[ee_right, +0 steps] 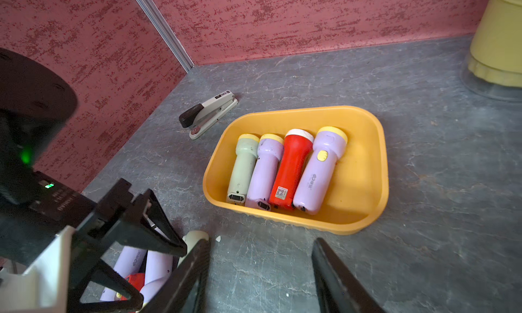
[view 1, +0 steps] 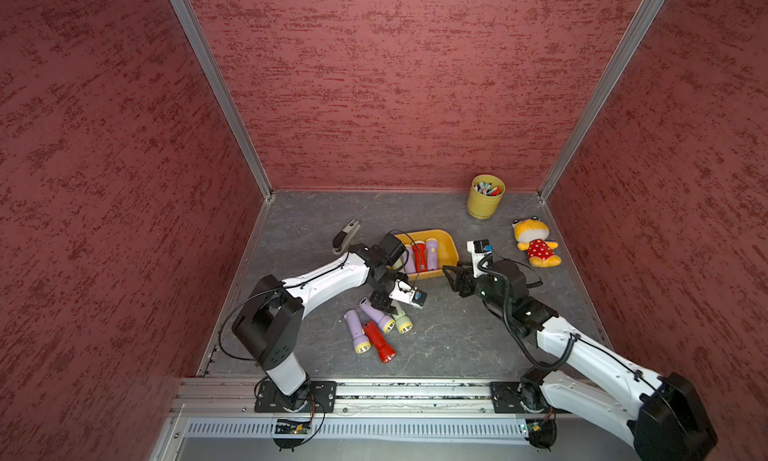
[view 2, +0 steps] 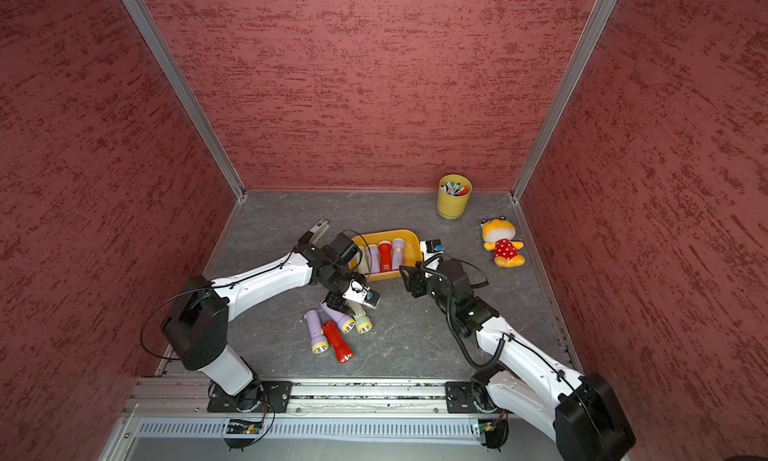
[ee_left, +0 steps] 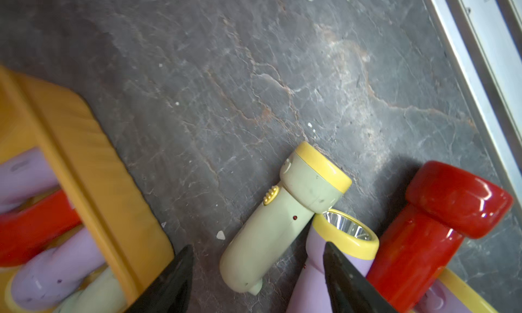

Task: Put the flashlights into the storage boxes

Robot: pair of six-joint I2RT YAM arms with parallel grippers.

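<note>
Inside the yellow storage box's four-sided rim, a green flashlight, a purple flashlight, a red flashlight and another purple flashlight lie side by side. On the table in front, a loose green flashlight lies beside a loose purple flashlight and a loose red flashlight; a second loose purple one lies to their left. My left gripper is open above the green and purple ones, nothing held. My right gripper is open and empty, in front of the box.
A stapler lies behind and left of the box. At the back right stand a yellow bucket of pens and an orange plush toy. The box's right end is bare; the table's front right is clear.
</note>
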